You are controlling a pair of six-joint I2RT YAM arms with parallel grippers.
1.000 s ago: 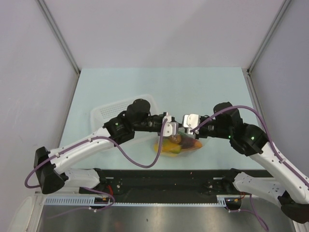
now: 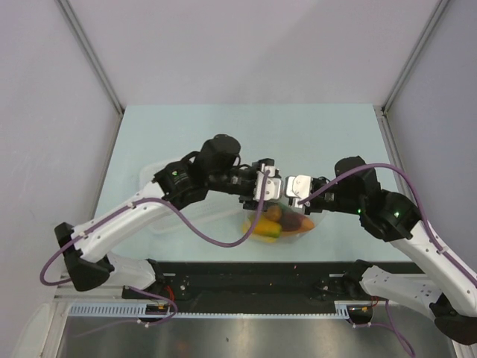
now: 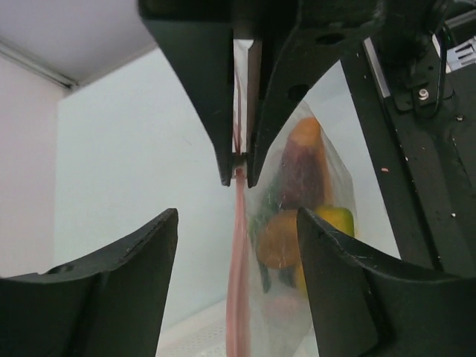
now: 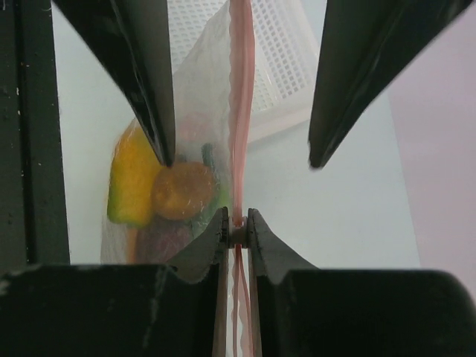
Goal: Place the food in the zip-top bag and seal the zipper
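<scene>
A clear zip bag (image 2: pixel 291 230) with pink zipper strip (image 3: pixel 239 245) holds orange, yellow, brown and green food (image 4: pixel 178 190) on the pale table. My right gripper is shut on the zipper strip, which runs vertically through the right wrist view. My left gripper is part open around the strip, close to the right one; in the right wrist view its dark fingers stand apart on either side of the strip.
A white perforated tray (image 4: pixel 282 67) lies at the left of the table, partly under the left arm. The back of the table is clear. Walls border both sides.
The left arm has shifted slightly, and is still close to the right gripper. The right arm has moved very little.
</scene>
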